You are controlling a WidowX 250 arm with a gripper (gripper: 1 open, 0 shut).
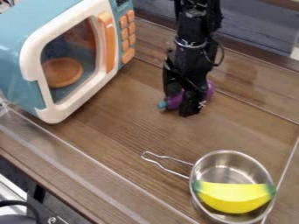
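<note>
My black gripper [187,92] is lowered over a purple toy eggplant [205,87] lying on the wooden counter, its fingers around the middle of it and open. The eggplant's teal end pokes out at the left; much of its body is hidden behind the gripper.
A toy microwave [26,66] with orange buttons stands at the left. At the lower right a steel pan [212,163], handle pointing left, holds a yellow toy banana [233,194]. The counter between microwave and pan is clear.
</note>
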